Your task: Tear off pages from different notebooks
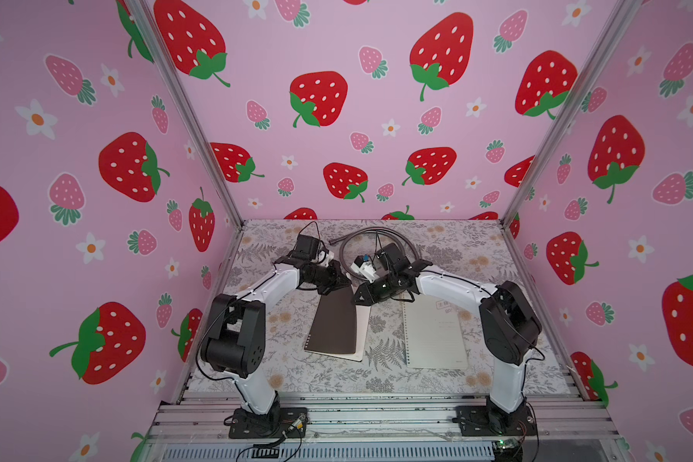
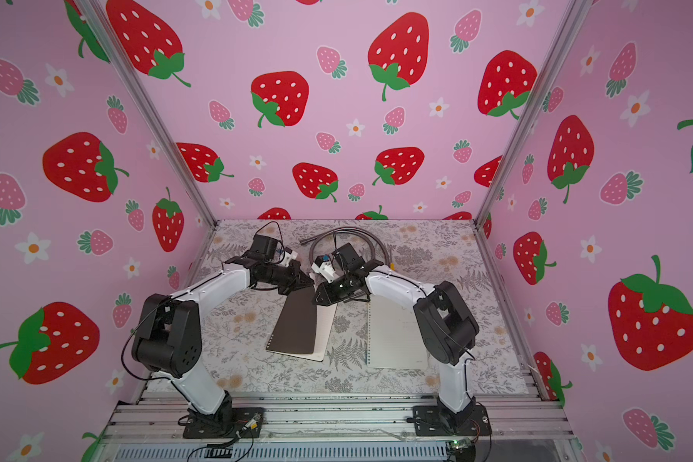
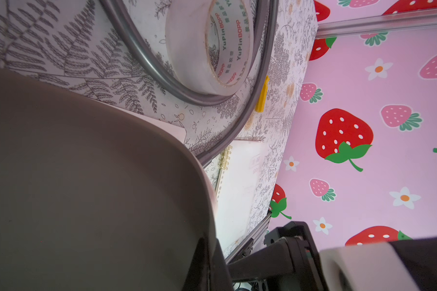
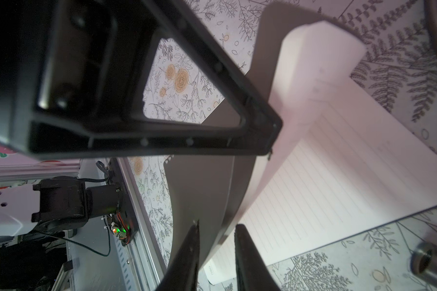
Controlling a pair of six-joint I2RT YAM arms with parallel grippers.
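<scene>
The dark-covered notebook (image 1: 329, 323) lies centre-left, its cover (image 3: 92, 184) curled up beside white ruled pages (image 4: 330, 174). At its top, my left gripper (image 1: 342, 283) is shut on the cover's edge, seen close in the left wrist view. My right gripper (image 1: 362, 297) is just right of it, partly open around the raised edge of cover and pages (image 4: 228, 213) in the right wrist view; whether it touches them is unclear. A closed spiral notebook (image 1: 435, 338) with a pale cover lies to the right.
A coiled grey hose (image 1: 377, 229) lies at the back, with a tape roll (image 3: 184, 48) inside it and a small yellow item (image 3: 261, 97) beside it. The table's front left and front right corners are mostly clear.
</scene>
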